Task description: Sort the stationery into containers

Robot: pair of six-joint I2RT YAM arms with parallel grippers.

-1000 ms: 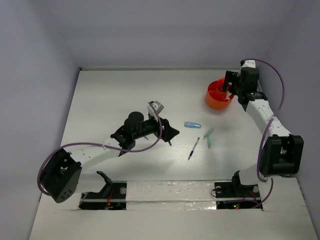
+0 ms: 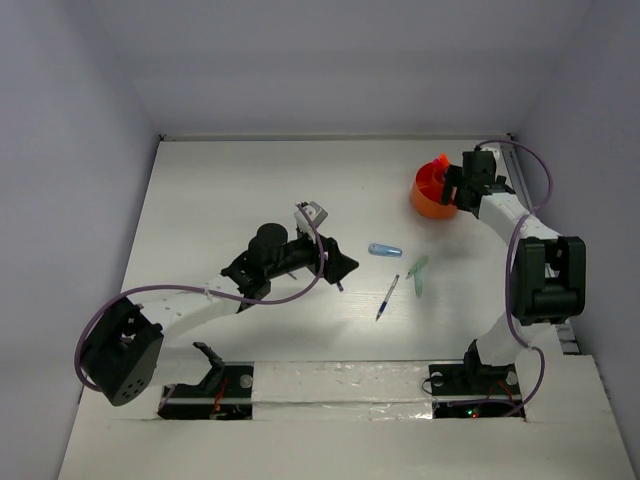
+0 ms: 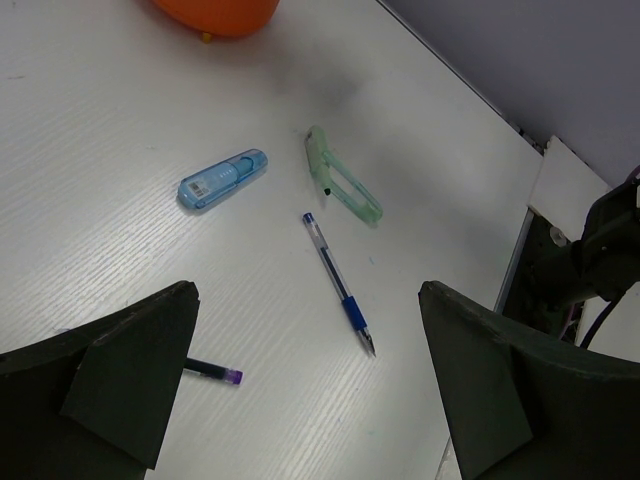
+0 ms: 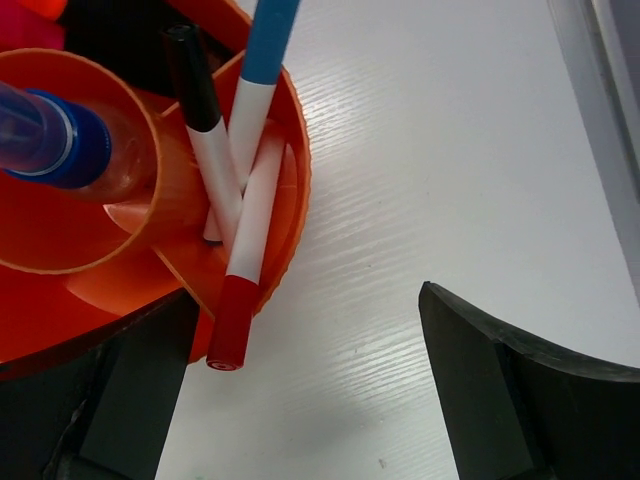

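An orange divided container (image 2: 430,205) at the back right holds markers and other items; in the right wrist view a red-capped marker (image 4: 244,280) leans on its rim. My right gripper is open over that rim, nothing held. My left gripper stands open above the table's centre-left, over a dark pen (image 3: 212,369) partly hidden by a finger. Loose on the table lie a blue pen (image 2: 387,296), a light blue correction-tape-like item (image 2: 385,250) and a pale green stapler-like item (image 2: 418,275).
The white table (image 2: 210,180) is clear at the back left. Grey walls enclose the sides and back, and the container sits near the right edge.
My right arm has come down toward the front and slightly left over the container. The left arm and the loose items have not moved.
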